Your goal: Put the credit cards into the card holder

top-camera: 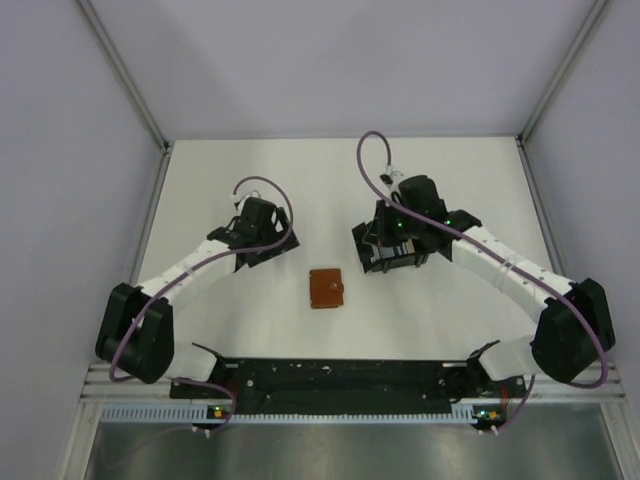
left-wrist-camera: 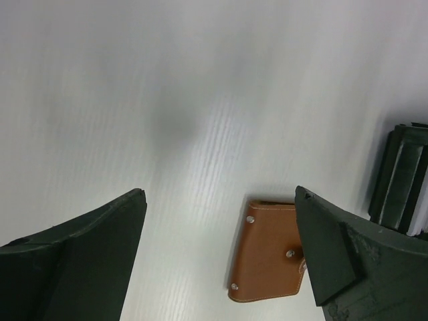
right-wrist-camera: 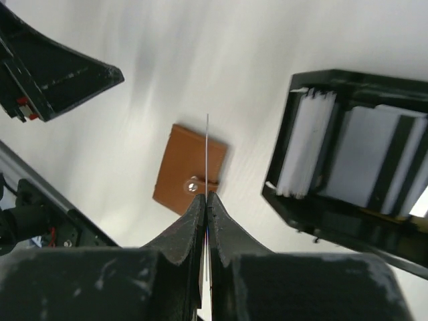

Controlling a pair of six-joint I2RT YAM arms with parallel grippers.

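On the table lies a brown card holder with metal studs, flat and closed-looking; it also shows in the left wrist view. To its right, a black rack holds white and grey cards. My right gripper is shut, and a thin card seen edge-on sticks out beyond its fingertips. From above, this gripper is over the rack's left part, hiding some of it. My left gripper stands wide open and empty, up and left of the holder. One of its fingers shows in the right wrist view.
Bare white table surrounds the holder, with free room in front of it and behind. The right arm reaches across the rack's right side. A dark strip runs along the front edge.
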